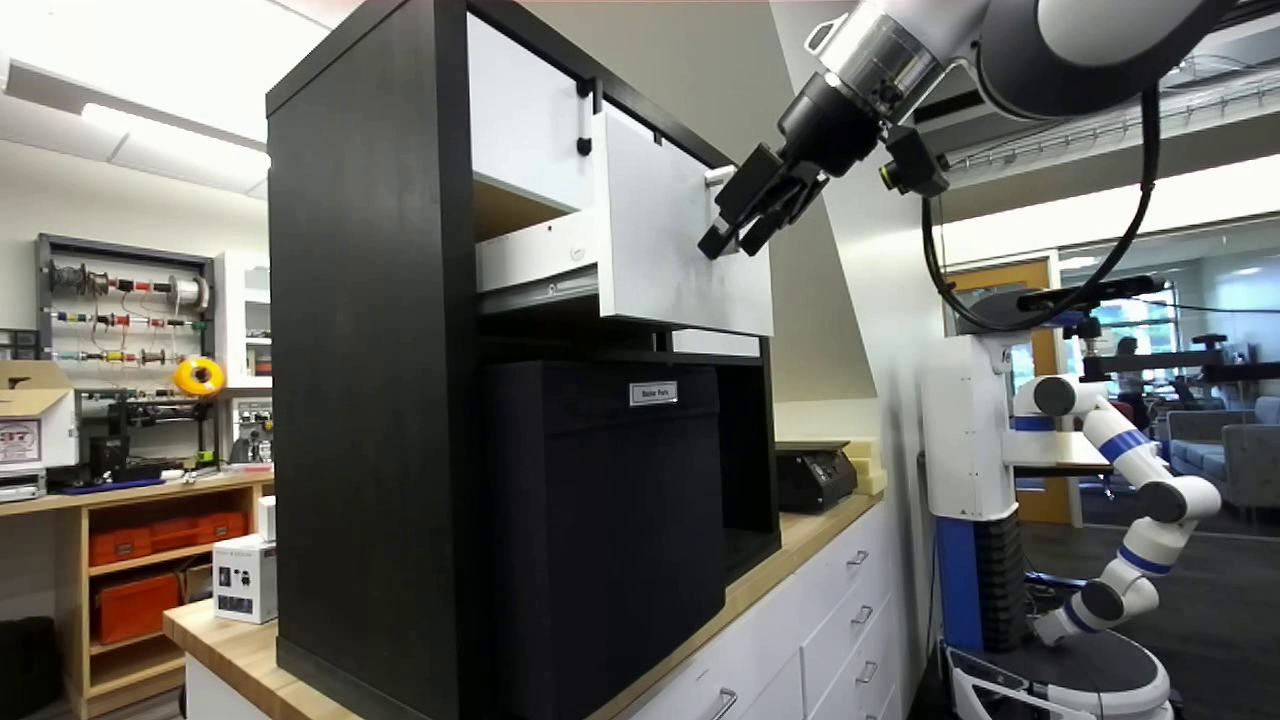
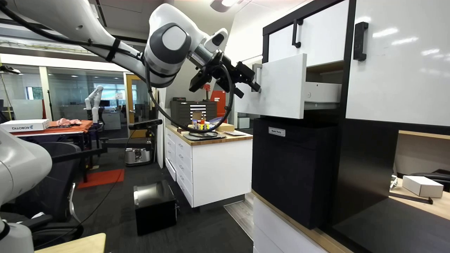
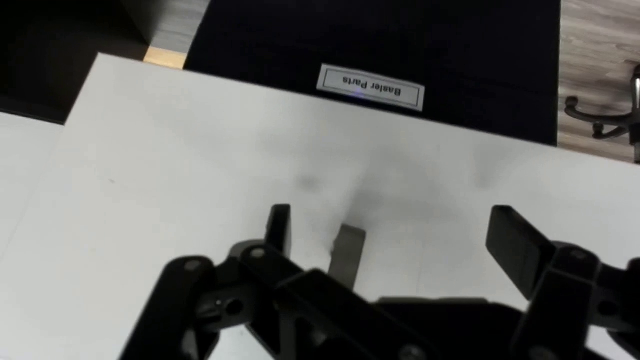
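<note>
The white drawer (image 1: pixel 654 270) stands pulled out of the black cabinet (image 1: pixel 366 360), its side rail and part of its opening visible. My gripper (image 1: pixel 732 245) is at the drawer front, open around the grey bar handle (image 3: pixel 346 255). In the wrist view, that handle rises between the spread fingers, nearer the left one, with a gap visible on both sides. Exterior view 2 shows the gripper (image 2: pixel 248 90) at the outer face of the drawer front (image 2: pixel 287 86). The inside of the drawer cannot be seen.
Below the drawer sits a black bin (image 2: pixel 291 168) with a "Basler Parts" label (image 3: pixel 370 87). A closed white door (image 2: pixel 320 36) with a black handle lies above and behind the drawer. Open floor (image 2: pixel 202 232) and a white cabinet (image 2: pixel 219 168) lie beyond.
</note>
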